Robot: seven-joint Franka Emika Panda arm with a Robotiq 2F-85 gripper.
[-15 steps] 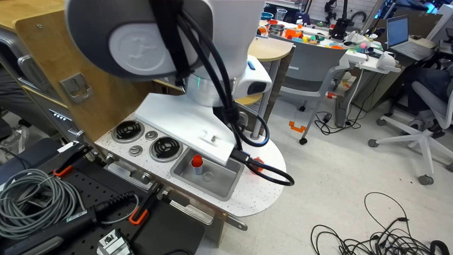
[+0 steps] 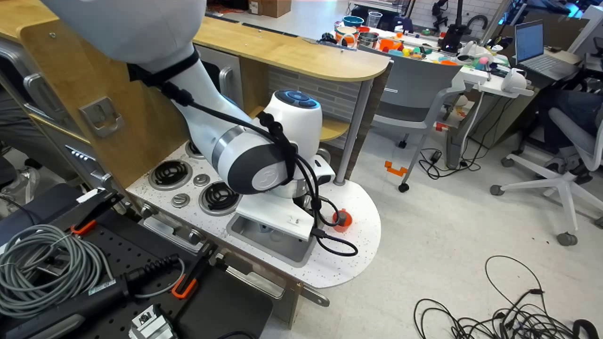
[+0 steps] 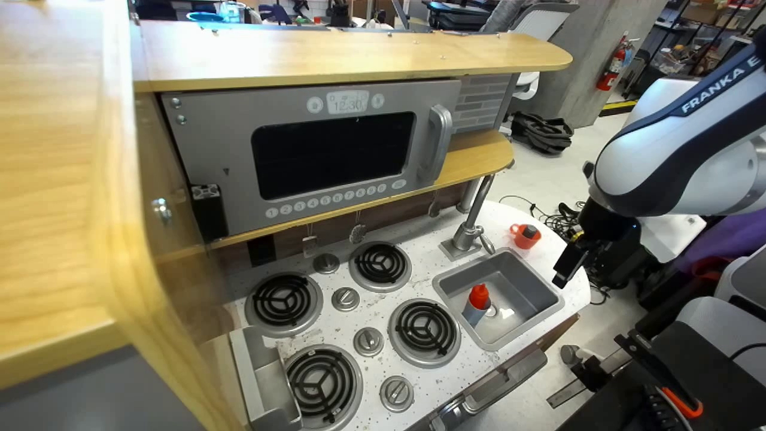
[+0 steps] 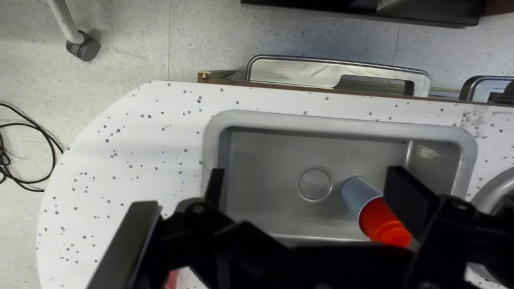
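In the wrist view my gripper is open, its dark fingers wide apart over the grey sink. Between and below them lies a blue-grey cup with a red piece at its end, partly covered by the right finger. Exterior view 2 shows this red-topped cup leaning inside the sink, near its left wall, and one of my fingers by the sink's right side. Exterior view 1 hides the fingers behind the arm and its white plate.
A red mug with something dark in it stands on the white counter by the sink. Close by are the faucet and several stove burners. The microwave and wooden shelf overhang the back.
My arm has come down and back over the counter, toward the sink. The white plate now hides the red-topped cup in exterior view 1.
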